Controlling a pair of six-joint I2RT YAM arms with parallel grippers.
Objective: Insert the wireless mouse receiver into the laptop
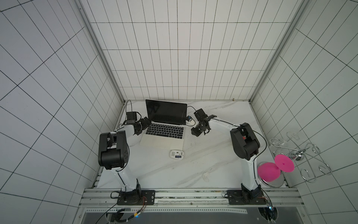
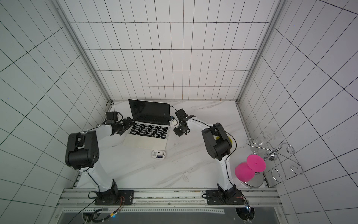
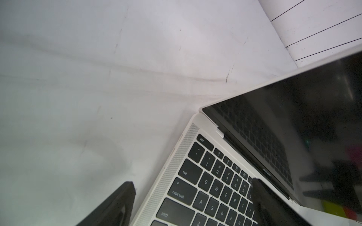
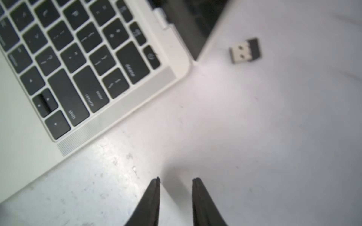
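The silver laptop point(image 1: 164, 136) stands open at the back middle, its black screen point(image 2: 149, 111) upright. In the right wrist view a small receiver point(image 4: 243, 52), pale metal and black, lies on the table just right of the laptop's hinge corner. My right gripper hangs over bare table right of the laptop, part open, nothing between its fingers. My left gripper is open over the laptop's left edge and keyboard, holding nothing. A white mouse point(image 1: 176, 154), its underside showing, lies in front of the laptop.
A chrome stand with pink parts point(image 1: 284, 163) is at the right edge. Something yellow point(image 2: 229, 140) is mostly hidden behind the right arm. The front middle of the table point(image 2: 186, 164) is clear, and tiled walls enclose it.
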